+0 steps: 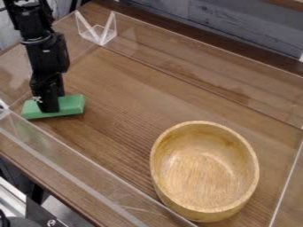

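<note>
A black robot gripper (45, 93) reaches down from the upper left, its tip low over a green rectangular block (66, 105) on the wooden table at the left. The fingertips are at the block's top; whether they are shut on it cannot be told.
A round wooden bowl (204, 168) stands at the lower right. A clear plastic holder (97, 31) is at the back left. Clear panels edge the table's near left and right. The middle and back of the table (178, 80) are otherwise free.
</note>
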